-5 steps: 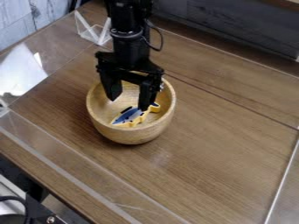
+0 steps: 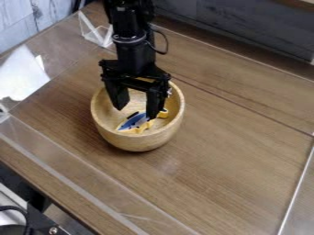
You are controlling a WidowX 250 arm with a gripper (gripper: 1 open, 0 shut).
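A wooden bowl (image 2: 113, 131) stands on the table in the middle-left of the camera view, with a blue item (image 2: 135, 121) and some yellow pieces (image 2: 140, 128) lying inside it. My black gripper (image 2: 138, 95) hangs over the bowl from above, its fingers open and reaching down to the rim's height. It partly hides the bowl's back and contents. I cannot tell whether it touches anything.
The wooden table (image 2: 227, 156) is clear to the right of the bowl. A white object (image 2: 20, 75) is at the left edge. A grey wall runs along the back.
My gripper has shifted very slightly downward over the bowl. The bowl and its contents look unchanged.
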